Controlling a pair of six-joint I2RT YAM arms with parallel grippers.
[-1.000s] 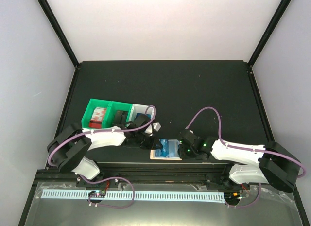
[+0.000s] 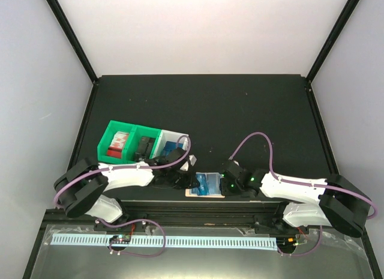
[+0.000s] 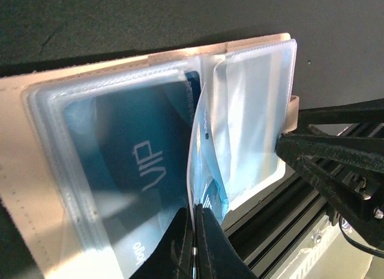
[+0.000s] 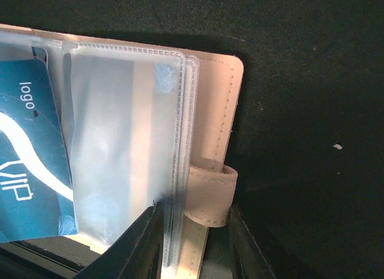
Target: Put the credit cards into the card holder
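Observation:
The card holder (image 2: 204,193), a tan case with clear sleeves (image 4: 126,141), lies on the front of the black mat. Blue cards (image 3: 126,141) show in its left sleeves. My left gripper is shut on the edge of a raised blue card (image 3: 204,165) near the middle. My right gripper is at the holder's right edge, part open, its fingers either side of the sleeve edge and tan strap (image 4: 210,195).
A green bin (image 2: 108,141) with red-and-white and dark items, and a white bin (image 2: 176,135) with blue items, stand behind my left arm. The mat's back and right are clear. Its front rail (image 2: 150,208) lies close below the holder.
The right arm looks unmoved.

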